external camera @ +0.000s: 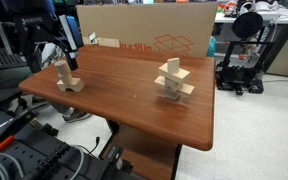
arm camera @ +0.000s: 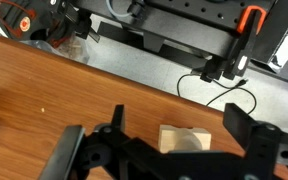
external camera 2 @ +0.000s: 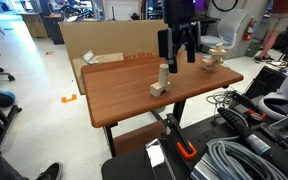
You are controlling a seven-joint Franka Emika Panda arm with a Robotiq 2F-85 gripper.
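A small wooden stack stands on the table's near left part in exterior view 1: an upright peg [external camera: 62, 69] beside or on a notched base block [external camera: 71, 84]. In exterior view 2 the same peg [external camera 2: 164, 75] rises from its base [external camera 2: 159, 88]. Over it hangs my open gripper [external camera: 54, 50], its fingers apart and nothing held. From the wrist view, the pale base block [arm camera: 170, 135] lies between the dark fingers, and the peg's round top [arm camera: 187, 143] is partly hidden at the lower edge.
A taller stack of wooden pieces [external camera: 173, 80] stands toward the table's right side. A cardboard panel [external camera: 164, 28] runs along the back. Bare tabletop [external camera: 124, 75] lies between the two stacks. Cables [external camera 2: 229, 160] lie near the robot base.
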